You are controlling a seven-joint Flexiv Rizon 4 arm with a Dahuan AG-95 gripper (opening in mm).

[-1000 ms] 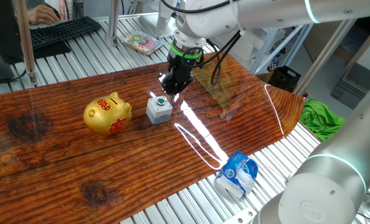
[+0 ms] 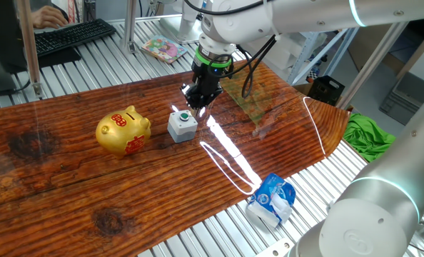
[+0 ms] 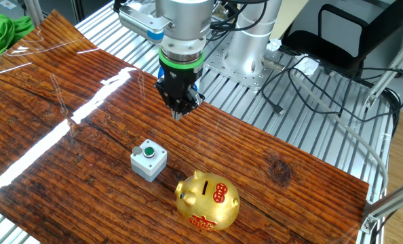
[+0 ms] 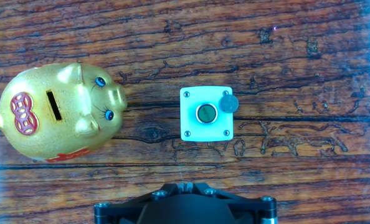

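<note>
A gold piggy bank (image 4: 60, 134) with a dark slot in its back stands on the wooden board. Beside its snout, a small gap away, is a white box (image 4: 191, 127) with a green round button (image 4: 206, 113) on top. A silver coin (image 4: 229, 103) lies flat on one corner of the box, jutting slightly past the edge. My gripper (image 3: 176, 115) points down above the board, apart from the box and the bank. Its fingertips look drawn together, with nothing visible between them. Only its black top edge shows at the bottom of the wrist view.
A crumpled blue and white packet (image 2: 272, 198) sits at the board's edge near the arm base. A colourful booklet (image 2: 163, 49) and a keyboard (image 2: 73, 36) lie beyond the board. Much of the wooden board (image 2: 69, 193) is bare.
</note>
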